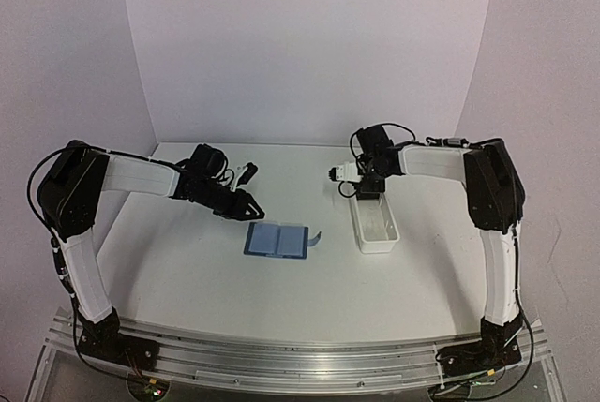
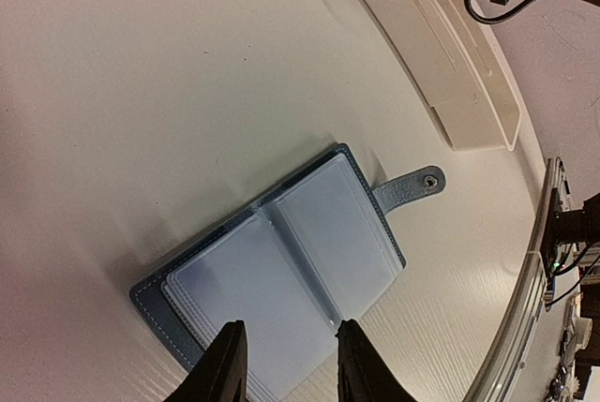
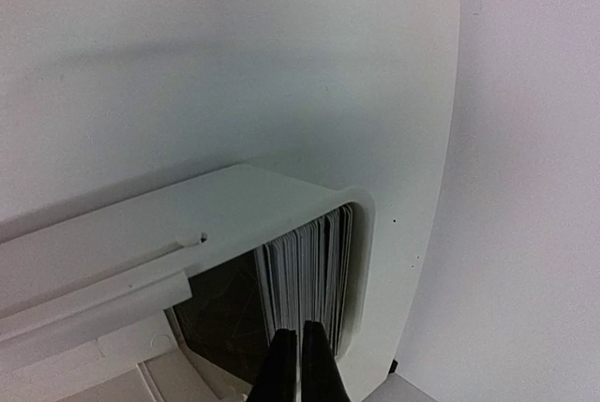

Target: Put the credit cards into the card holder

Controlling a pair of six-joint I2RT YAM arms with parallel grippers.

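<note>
The blue card holder (image 1: pixel 276 241) lies opened flat on the table, its clear pockets facing up and its strap (image 2: pixel 410 188) sticking out to one side. My left gripper is open over the holder's near edge with nothing between its fingers. Several cards (image 3: pixel 305 257) stand on edge, packed together in the end of the white box (image 1: pixel 377 245). At those cards is my right gripper, its fingers almost together. A thin pale strip shows between them; whether it is a gripped card or just cards behind a narrow gap is unclear.
A dark surface shows in the box beside the cards. The box's long side wall (image 3: pixel 169 215) rises beside the right gripper. Bare table (image 1: pixel 225 299) surrounds the holder, and the strip between holder and box is free.
</note>
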